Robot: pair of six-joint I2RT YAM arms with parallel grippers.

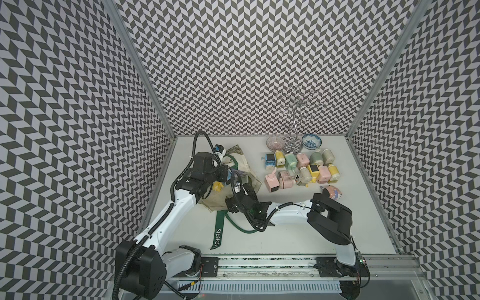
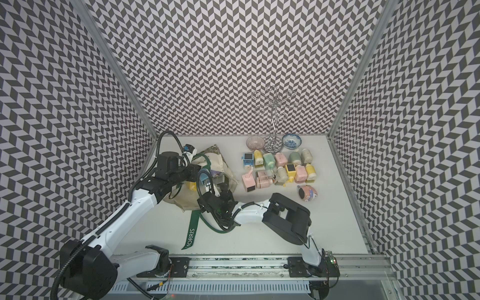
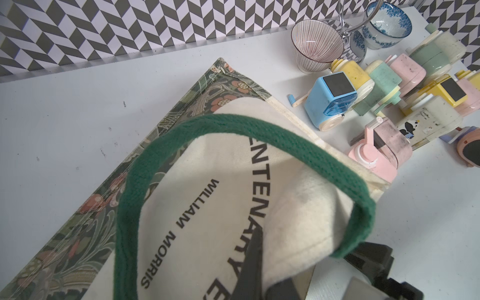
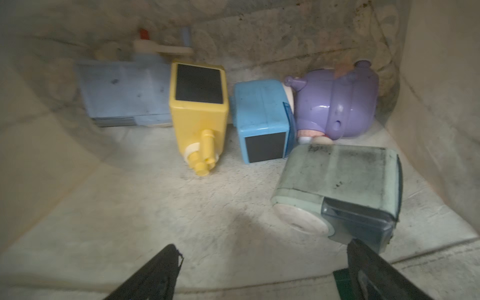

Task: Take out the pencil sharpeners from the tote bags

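Note:
The cream tote bag (image 3: 195, 215) with green handles lies at the table's left, its mouth held up. My left gripper is shut on a fold of its cloth. Within the bag, seen in the right wrist view, lie several pencil sharpeners: a grey-blue one (image 4: 127, 92), a yellow one (image 4: 199, 112), a blue one (image 4: 262, 120), a purple one (image 4: 337, 102) and a pale green one (image 4: 340, 185). At the bag's mouth, my right gripper stands open with nothing between its fingers; the green sharpener is nearest, ahead and to the right.
Several sharpeners stand clustered right of the bag, among them a blue one (image 3: 330, 102) and a pink one (image 1: 272, 182). Behind them are a striped bowl (image 3: 317, 45), a blue-patterned bowl (image 1: 311, 141) and a metal stand (image 1: 293, 142). A green strap (image 1: 218, 232) lies in front. The front right table is clear.

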